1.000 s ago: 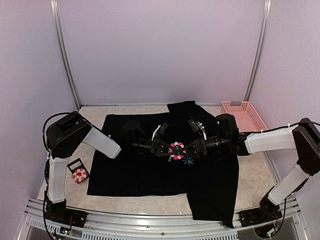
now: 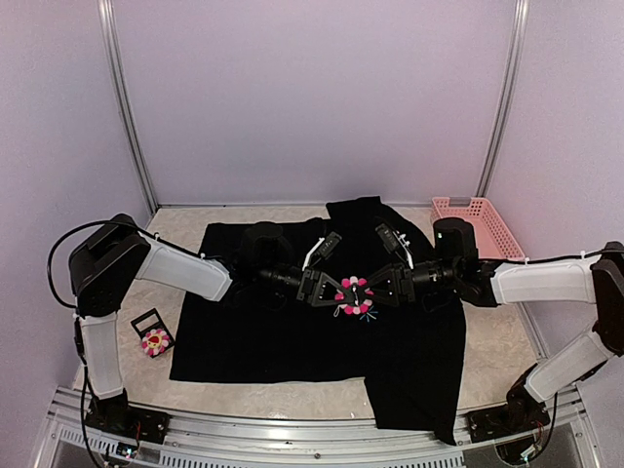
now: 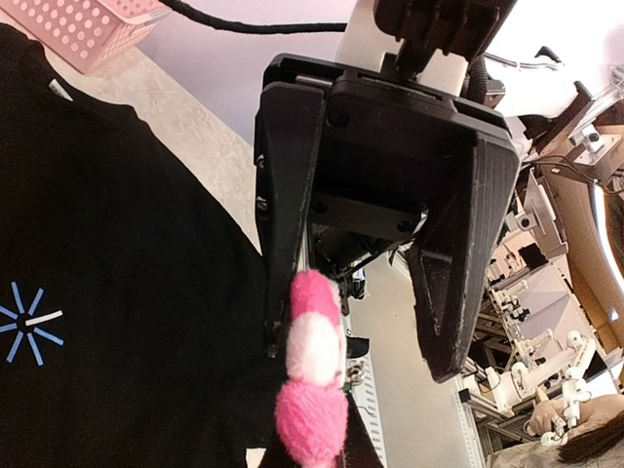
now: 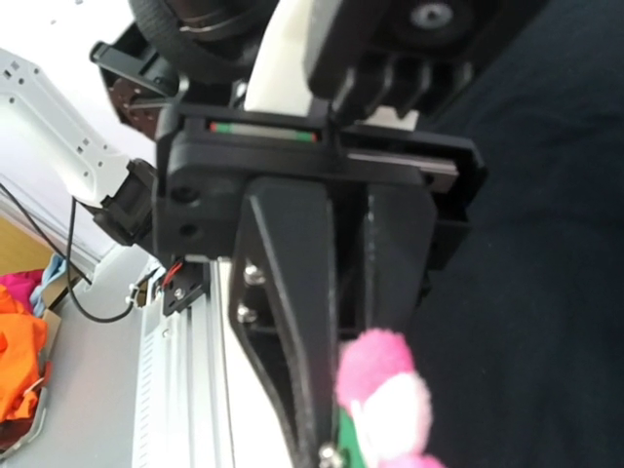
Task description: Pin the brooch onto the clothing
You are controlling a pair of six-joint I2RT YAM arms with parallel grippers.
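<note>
A pink-and-white flower brooch (image 2: pixel 358 308) is held above the black shirt (image 2: pixel 263 346), between the tips of both grippers. My left gripper (image 2: pixel 336 293) comes from the left and is shut on the brooch; its fingers (image 4: pixel 292 322) are close together in the right wrist view, with the brooch (image 4: pixel 390 405) at their tips. Facing it, my right gripper is open in the left wrist view, one finger (image 3: pixel 285 224) right beside the brooch (image 3: pixel 314 375) and the other well apart. The pin and any contact with the cloth are hidden.
A blue-and-white starburst mark (image 3: pixel 27 322) shows on the shirt beside the brooch. A second flower brooch (image 2: pixel 155 341) lies by a black frame (image 2: pixel 148 320) at the left. The pink basket (image 2: pixel 478 210) stands at the back right.
Over the last second both grippers have shifted slightly right together, with the brooch between them.
</note>
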